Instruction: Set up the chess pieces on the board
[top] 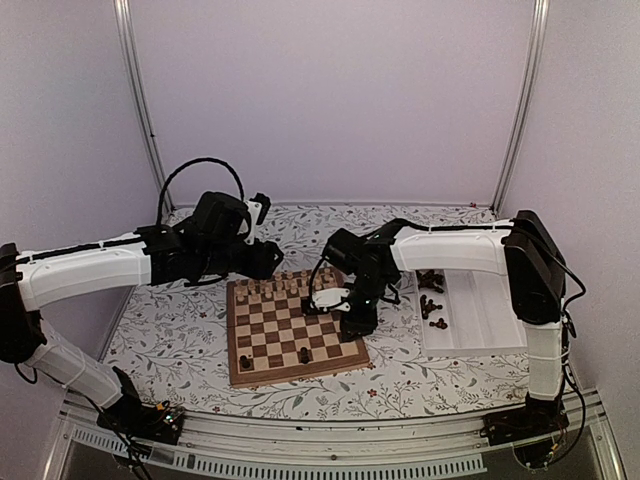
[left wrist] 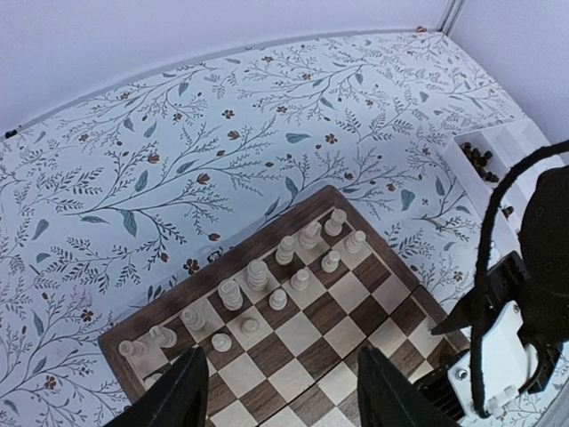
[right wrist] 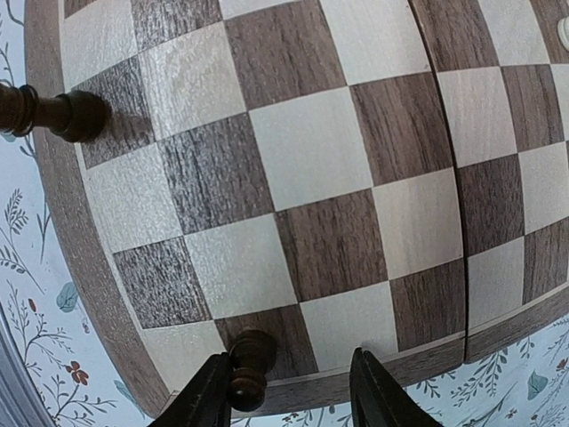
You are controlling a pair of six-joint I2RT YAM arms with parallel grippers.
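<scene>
The wooden chessboard (top: 262, 380) lies mid-table, with light pieces (left wrist: 258, 275) standing in rows along its far side. Two dark pieces, one at the near left corner (top: 245, 361) and another (top: 304, 355) further right, stand on the near edge row. Over the board's near right part is my right gripper. Its fingers are apart; a dark piece (right wrist: 252, 360) shows between them, close to the left finger (right wrist: 206, 396), with a gap to the other. A taller dark piece (right wrist: 80, 116) stands on an edge square. My left gripper hangs open and empty above the board's left side.
A white tray (top: 485, 310) at the right holds several dark pieces (top: 430, 305) in its left compartments. The right arm (top: 450, 250) reaches across the tray's far side. Middle squares of the board are clear.
</scene>
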